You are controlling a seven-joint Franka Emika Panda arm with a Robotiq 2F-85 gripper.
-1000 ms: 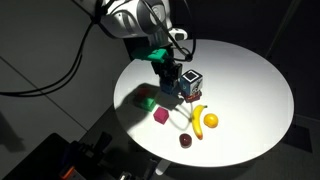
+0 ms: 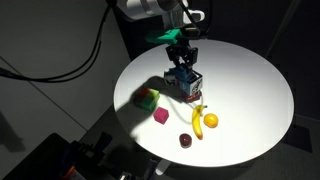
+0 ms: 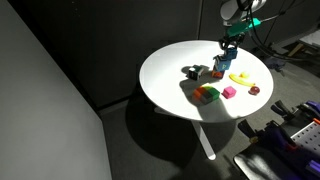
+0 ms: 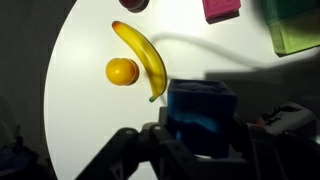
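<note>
A dark blue block-like object fills the lower middle of the wrist view, and my gripper is shut on it. In exterior view 1 the blue object is held just above or in front of a patterned black-and-white box; whether the two touch, I cannot tell. From exterior view 2, the gripper and the blue object appear close over the box. The fingertips are mostly hidden behind the held object in the wrist view.
Around the round white table lie a yellow banana, an orange, a dark red round fruit, a pink cube and a multicoloured block. A dark item sits near the box. The table's right side is clear.
My gripper has carried the blue object from the left of the box toward the right, bringing it over or in front of the box. The items on the table look unmoved.
</note>
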